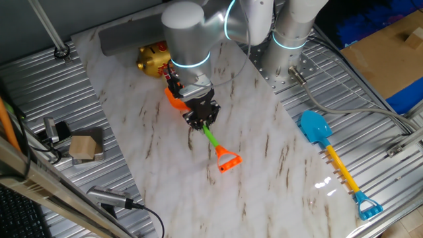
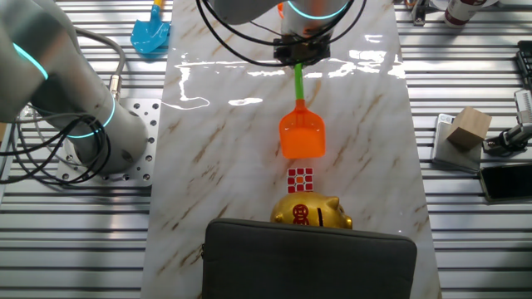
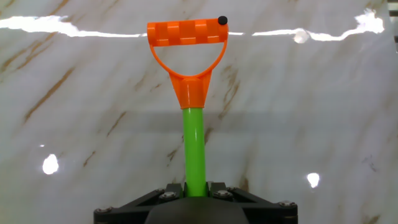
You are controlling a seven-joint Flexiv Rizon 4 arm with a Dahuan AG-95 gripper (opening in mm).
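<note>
My gripper (image 1: 203, 121) is shut on the green shaft of a toy shovel with an orange handle (image 1: 228, 160) and an orange blade (image 2: 302, 134). In the wrist view the fingers close in on both sides of the green shaft (image 3: 194, 146), and the handle points away from the gripper. The arm hides most of the blade in exterior view 1. Whether the blade clears the table cannot be told for certain.
A Rubik's cube (image 2: 300, 179) and a gold piggy bank (image 2: 311, 209) sit beyond the blade, by a dark grey case (image 2: 307, 262). A blue and yellow shovel (image 1: 338, 163) lies beside the marble board (image 1: 264, 192). The board's handle-side area is clear.
</note>
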